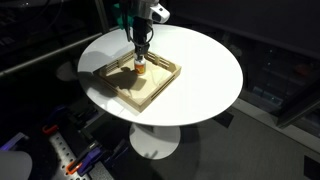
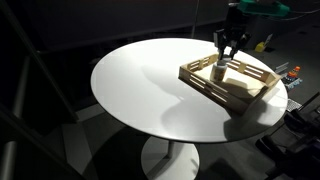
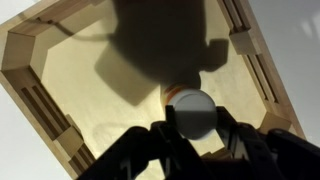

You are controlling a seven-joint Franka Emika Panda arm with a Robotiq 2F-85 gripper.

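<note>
A small orange bottle (image 1: 140, 68) with a white cap stands inside a shallow wooden crate (image 1: 152, 95). From above, in the wrist view, its round white cap (image 3: 195, 114) fills the space between the fingertips, with a bit of orange body showing beyond it. My gripper (image 1: 140, 57) points down over the bottle and is shut on it at the cap. In exterior view 2 the bottle (image 2: 218, 73) looks upright, with the gripper (image 2: 222, 61) at its top. Whether its base touches the crate floor cannot be told.
The crate's slatted walls (image 2: 205, 87) surround the bottle on all sides. Its floor is otherwise empty. The round white table (image 1: 205, 70) is clear outside the crate. Cables and tools (image 1: 75, 160) lie beyond the table at lower left.
</note>
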